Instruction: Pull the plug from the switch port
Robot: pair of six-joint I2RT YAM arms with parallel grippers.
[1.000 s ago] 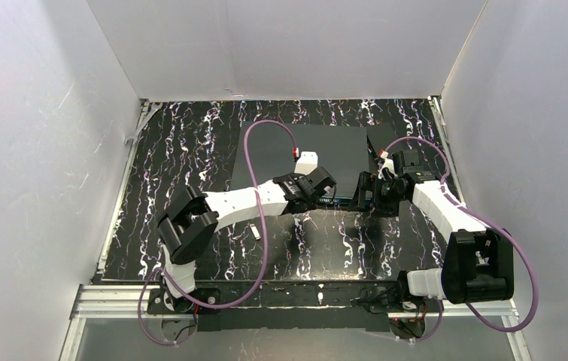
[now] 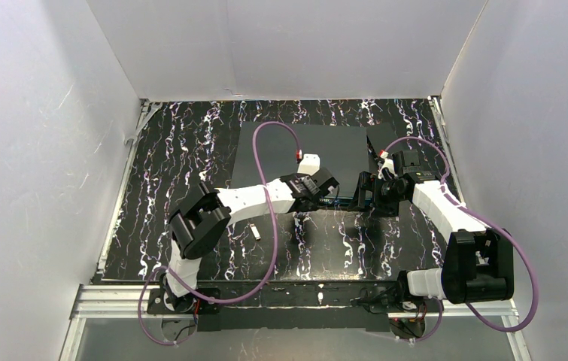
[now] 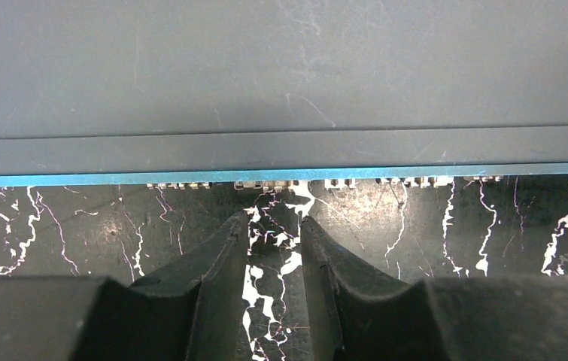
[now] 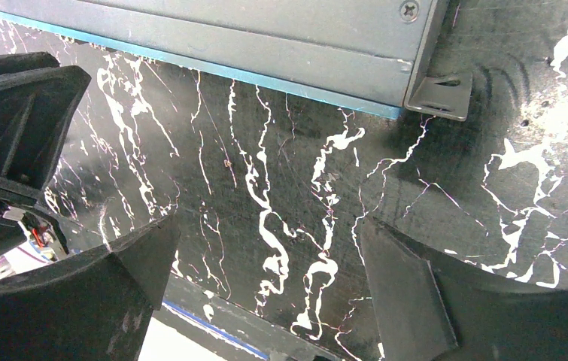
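Observation:
The switch is a wide dark grey box (image 2: 303,143) with a teal front edge (image 3: 115,179). Small metallic parts (image 3: 269,185) jut out under that edge in the left wrist view; I cannot tell a plug among them. My left gripper is open just in front of the edge, with only tabletop visible between its fingers. Near the switch's right front corner, my right gripper stands open and empty over the table. Its fingers lie clear of the box. From above, the arms hide both sets of fingertips.
A small white piece (image 2: 255,232) lies on the black veined table left of centre. A metal bracket (image 4: 442,96) sticks out at the switch's right corner. The left gripper's dark body (image 4: 25,128) is close to the right one. Purple hoses (image 2: 274,241) loop over both arms.
The left arm has shifted to the right along the front of the switch. Its hose moved along with it. My right arm has stayed put.

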